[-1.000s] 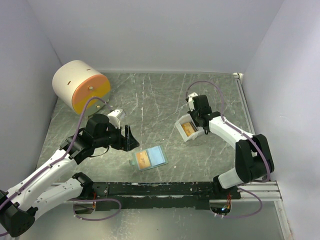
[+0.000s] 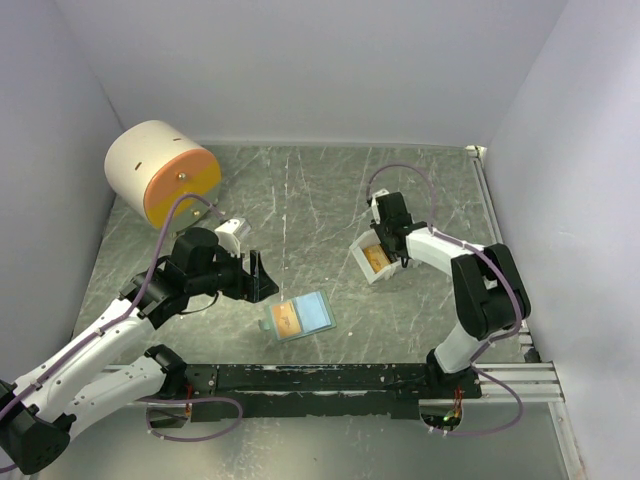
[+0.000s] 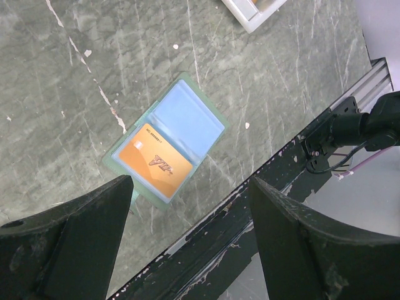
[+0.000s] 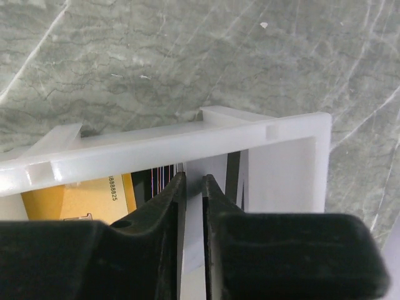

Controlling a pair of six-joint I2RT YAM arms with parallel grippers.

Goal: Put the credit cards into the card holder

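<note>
The card holder (image 3: pixel 203 97), a clear sleeve with a greenish edge, lies flat at the table's front middle; an orange card (image 3: pixel 156 161) fills one side, and its other pocket looks pale blue. My left gripper hovers above it, open and empty. To the right stands a white box (image 4: pixel 284 126) holding a yellow-orange card (image 4: pixel 94 199), several thin dark edges and a greyish-white card (image 4: pixel 195 247). My right gripper points down into the box, its fingertips a narrow gap apart. The greyish-white card shows in this gap; I cannot tell whether the fingers touch it.
A white cylinder (image 2: pixel 140 170) with an orange front stands at the back left. The grey marbled table (image 2: pixel 300 200) is otherwise clear in the middle and back. A black rail (image 2: pixel 320 377) runs along the front edge.
The right arm has shifted slightly left and lower, its gripper now deeper over the white box. The left arm, card holder and box have not visibly moved.
</note>
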